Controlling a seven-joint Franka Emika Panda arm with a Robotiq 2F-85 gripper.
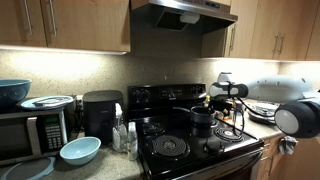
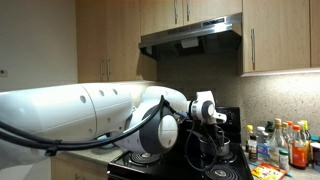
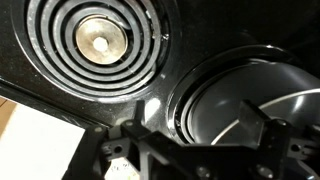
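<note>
A dark pot stands at the back of the black stove. My gripper hangs just above it, at the end of the white arm reaching in from the right. In the wrist view, the fingers of my gripper stand wide apart. The round pot fills the right side there, with a pale curved line across it. The pot's lower right is hidden by the gripper, and no grasped object shows.
An empty coil burner lies beside the pot. Clear bottles and a light-blue bowl stand left of the stove. Several bottles crowd the counter at its right. The range hood hangs overhead.
</note>
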